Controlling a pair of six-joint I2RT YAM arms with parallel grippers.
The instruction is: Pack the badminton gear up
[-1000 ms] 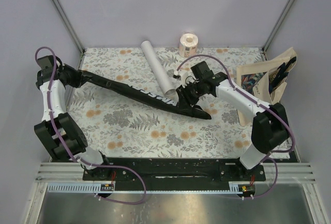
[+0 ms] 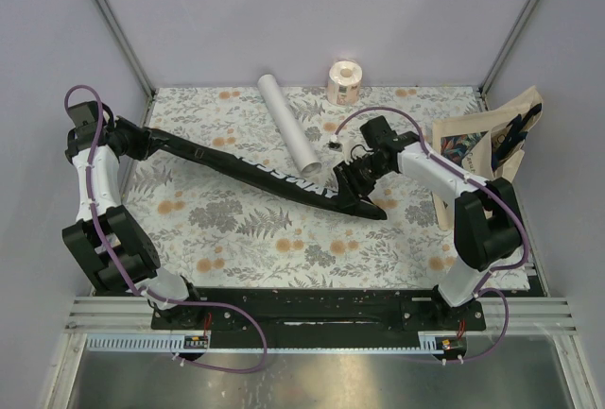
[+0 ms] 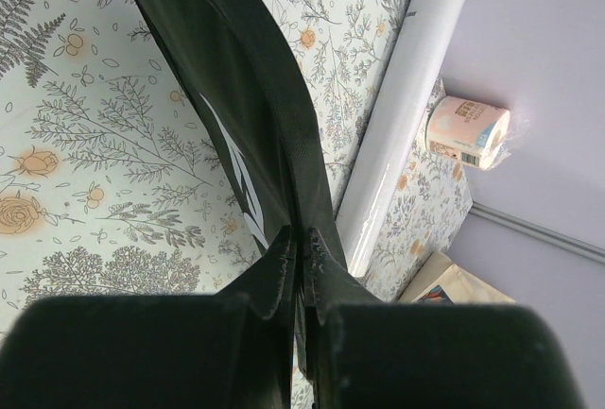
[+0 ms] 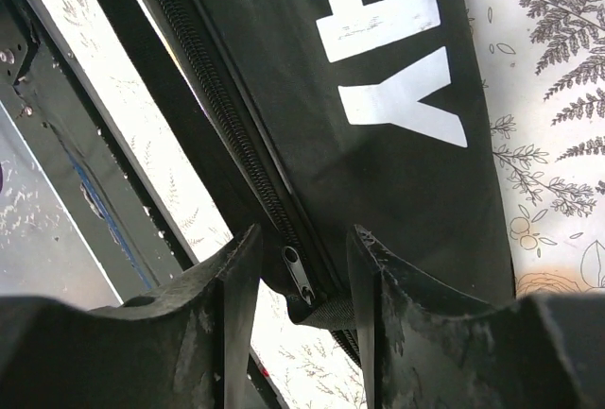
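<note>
A long black racket bag (image 2: 255, 173) with white lettering stretches diagonally over the table in the top view. At its far left end my left gripper (image 2: 149, 142) is shut on the bag's edge, holding that end up; in the left wrist view the black fabric (image 3: 284, 144) runs into the closed fingers. My right gripper hangs over the bag's right end, open. Between its fingers, in the right wrist view, lies a metal zipper pull (image 4: 298, 274) at the end of the zipper (image 4: 217, 97); neither finger visibly pinches it.
Behind the bag lie a white cylinder (image 2: 288, 124) and a paper roll (image 2: 344, 82). At the right edge stands an open tote bag (image 2: 487, 144) with dark items inside. The flowered table front (image 2: 246, 248) is clear.
The right gripper has shifted slightly right and toward the front along the bag's end. The left arm and the bag look unmoved.
</note>
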